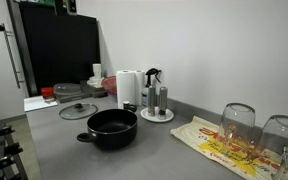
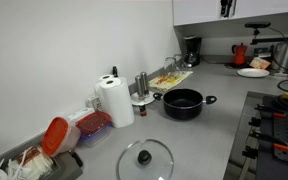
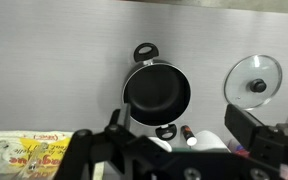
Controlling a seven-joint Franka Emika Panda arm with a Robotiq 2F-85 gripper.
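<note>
An empty black pot (image 1: 113, 129) with two side handles stands uncovered on the grey counter. Its glass lid (image 2: 144, 158) with a black knob lies flat on the counter, apart from the pot. High above the counter, at the top edge of the first exterior view, hangs my gripper (image 1: 64, 8). From the wrist view I look down into the pot (image 3: 156, 94), with the lid (image 3: 254, 82) off to the right. The gripper's fingers (image 3: 240, 124) are spread wide at the bottom of that view, with nothing held between them.
Paper towel rolls (image 2: 115, 99) stand near the wall, with tall shakers (image 1: 163, 100) on a small plate close by. Upside-down glasses (image 1: 237, 124) rest on a patterned cloth (image 1: 206, 140). A red container (image 2: 60, 133) sits past the lid. Counter around the pot's front is clear.
</note>
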